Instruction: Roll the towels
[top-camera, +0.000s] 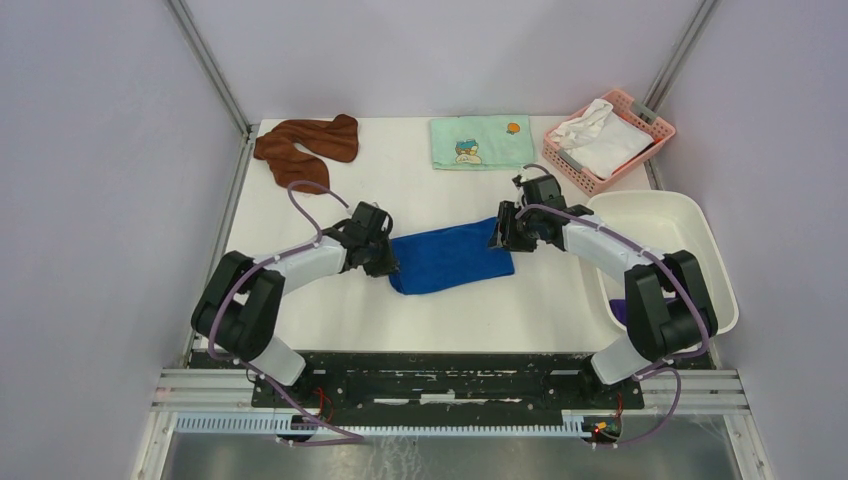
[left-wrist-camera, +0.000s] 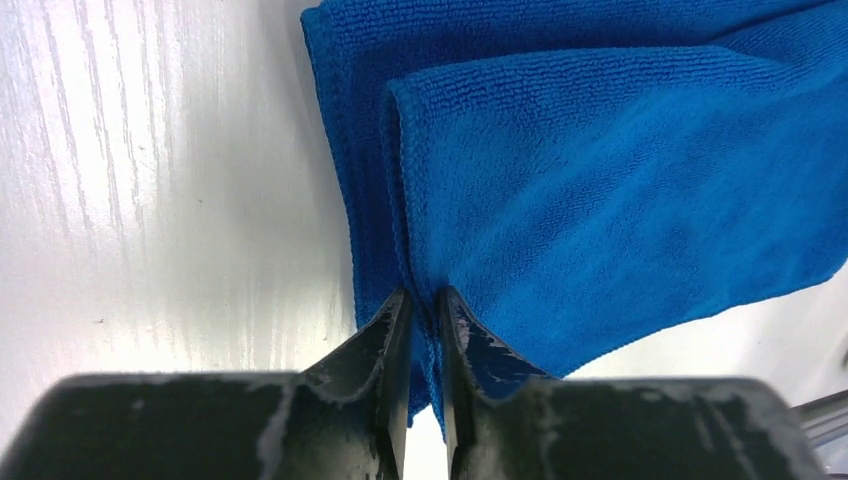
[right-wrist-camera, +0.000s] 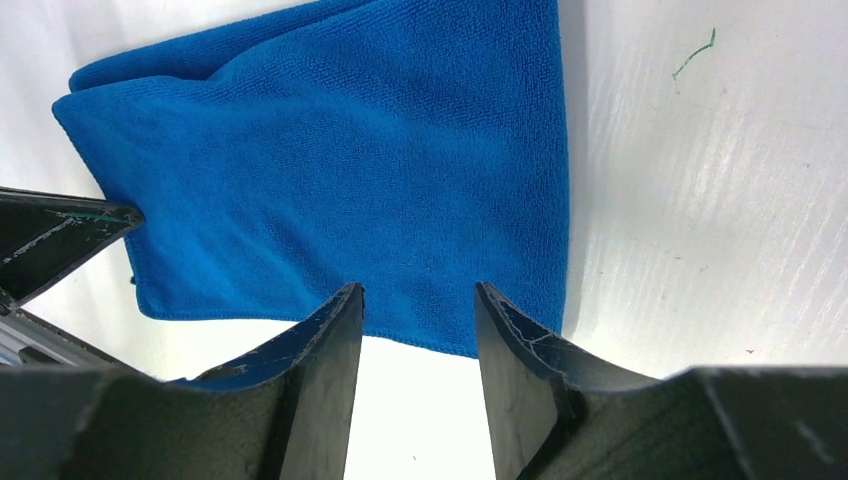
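Observation:
A folded blue towel (top-camera: 450, 258) lies flat across the middle of the table, its upper layer slightly off the lower one along the left edge. My left gripper is at that left end, its fingers close together on either side of the upper layer's edge. Whether they press on the cloth cannot be told. Over the towel's right end, my right gripper stands open with nothing between its fingers. A dark piece of the left gripper also enters the right wrist view at the left.
A brown cloth (top-camera: 308, 150) lies at the back left and a folded green towel (top-camera: 480, 142) at the back. The pink basket (top-camera: 578, 173) holds white cloths. At right stands a white tub (top-camera: 690, 225), near the right arm. The table's front strip is clear.

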